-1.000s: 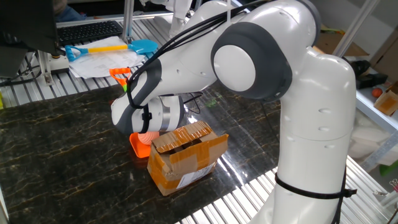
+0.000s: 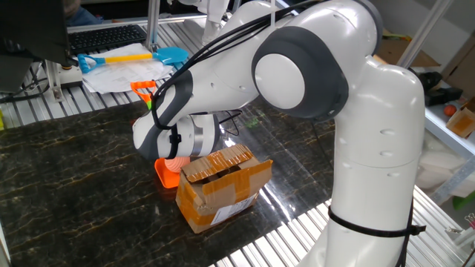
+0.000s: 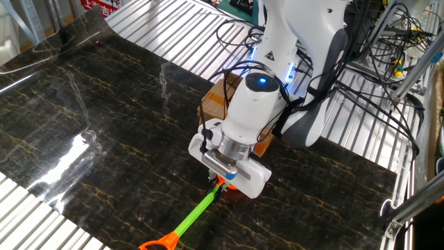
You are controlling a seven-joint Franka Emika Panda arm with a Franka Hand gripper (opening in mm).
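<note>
A toy shovel has a green shaft [image 3: 197, 212] and an orange grip [image 3: 161, 242], pointing to the bottom of exterior view 2. Its orange scoop [image 2: 167, 178] shows beside the cardboard box in exterior view 1, with a rounded pinkish-orange thing [image 2: 177, 165] at it, probably a ball. My gripper [image 3: 219, 183] is low over the shovel, where the shaft meets the scoop. The hand hides most of the fingers, so whether they are closed on the shaft is unclear. In exterior view 1 the arm covers the fingertips. The open cardboard box [image 2: 223, 194] stands close to the scoop.
A blue-and-yellow shovel [image 2: 133, 58] lies on white paper beyond the dark marbled mat [image 2: 74, 185], near a keyboard [image 2: 107, 37]. Much of the mat is bare, notably on the left in exterior view 2. Loose cables [image 3: 378, 104] lie beside the robot's base.
</note>
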